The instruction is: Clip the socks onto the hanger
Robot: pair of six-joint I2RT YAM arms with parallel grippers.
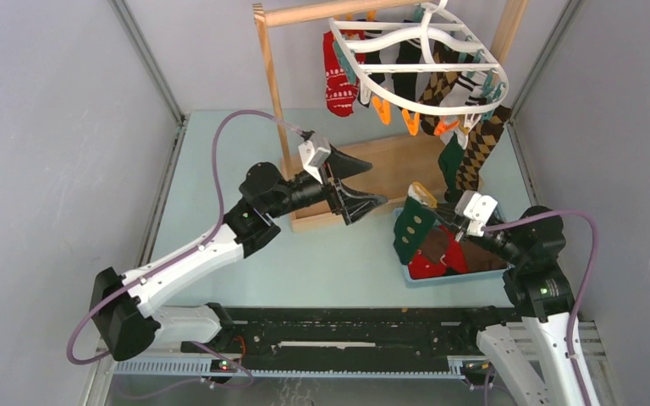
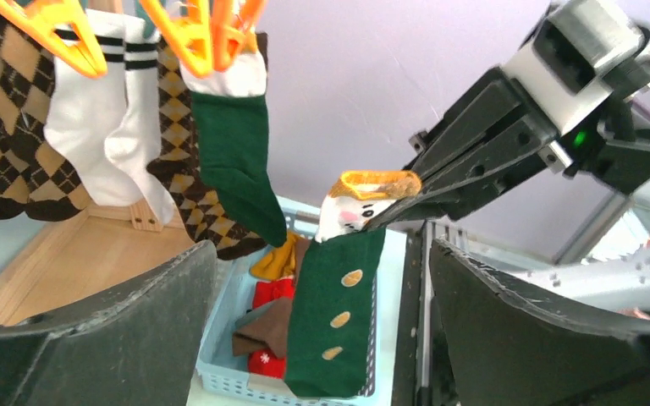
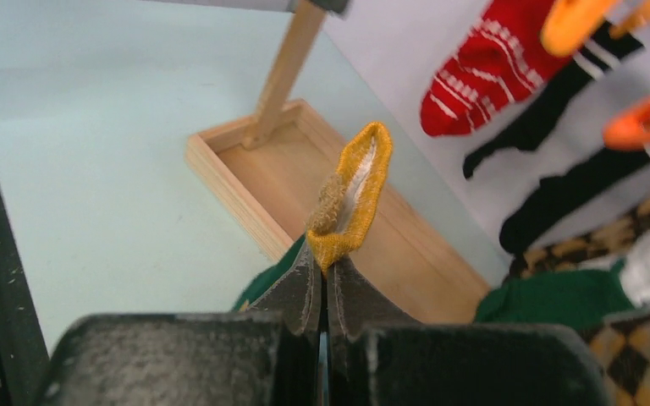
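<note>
A green sock with a yellow cuff and tan spots [image 2: 335, 313] hangs below my right gripper, whose fingers are shut on it just under the cuff. The cuff [image 3: 349, 190] sticks up past the fingertips in the right wrist view. Left of it, my left gripper [image 1: 378, 182] stands wide open with nothing between its fingers. Above both is the white hanger [image 1: 427, 68]. Free orange clips [image 1: 412, 120] dangle from its front edge. A matching plain green sock [image 2: 235, 139] hangs clipped at its right side, next to brown argyle socks [image 1: 478, 152].
Below the held sock stands a blue basket [image 2: 217, 353] with red, brown and yellow socks in it. A wooden frame base [image 1: 305, 222] lies under the hanger. A red patterned sock [image 1: 339, 85] hangs at the hanger's left. The table's left side is clear.
</note>
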